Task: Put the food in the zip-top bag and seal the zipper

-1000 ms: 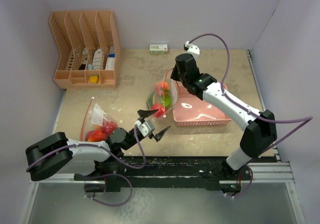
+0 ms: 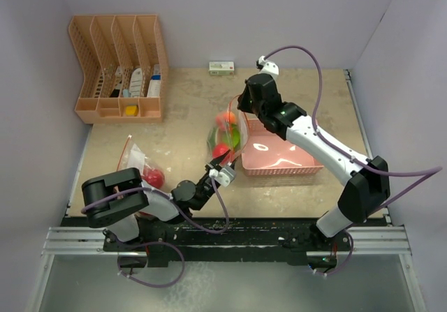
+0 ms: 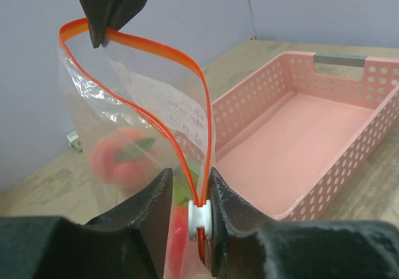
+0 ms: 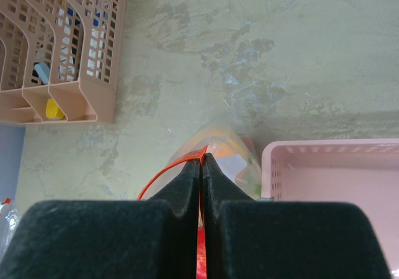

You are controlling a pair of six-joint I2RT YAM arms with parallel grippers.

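Note:
The clear zip top bag [image 2: 242,127] stands with its mouth spread, edged by an orange zip strip [image 3: 163,124]. Inside it are red, orange and green food pieces [image 3: 126,158]. My right gripper is shut on the orange edge at the bag's far side. At the near end of the strip sits a white slider [image 3: 200,219]. My left gripper [image 2: 229,161] is around this slider, its fingers partly open: one finger [image 3: 158,204] is a little apart from it, the other close against it.
A pink basket [image 2: 283,170], empty, stands right beside the bag. Another bag with red food [image 2: 153,177] lies at the left, under the left arm. At the back are a divided organizer [image 2: 84,109] and a small box [image 2: 221,68].
My left gripper has moved right and away from me to the bag's near end, its fingers coming closer together. The right gripper has stayed nearly still at the bag's edge.

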